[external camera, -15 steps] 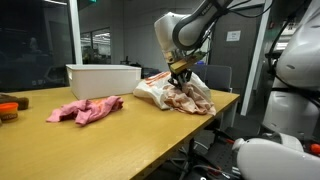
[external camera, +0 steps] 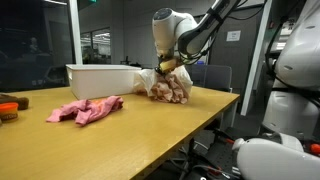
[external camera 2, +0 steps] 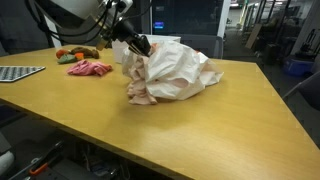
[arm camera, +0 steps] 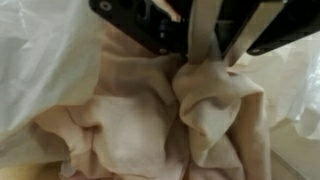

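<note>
A beige-pink cloth (external camera: 172, 92) lies bunched at the far right part of the table, against a crumpled white bag (external camera 2: 185, 72). My gripper is shut on a fold of this cloth, which bulges below the fingers in the wrist view. White bag material (arm camera: 40, 65) rises beside the cloth there. In exterior view 2 the cloth (external camera 2: 140, 85) hangs down at the bag's near side, its lower end at the table. How much of it is inside the bag cannot be told. A darker pink cloth (external camera: 88, 110) lies crumpled on the table, apart from the gripper.
Near the table's far edge sits a long white box (external camera: 100, 80). An orange-lidded tub stands at the left edge in exterior view 1. Much of the wooden tabletop (external camera 2: 230, 120) is bare.
My gripper has moved left and slightly up in exterior view 1, drawing the beige-pink cloth along with it. The cloth now spreads less to the right. The darker pink cloth has stayed put.
</note>
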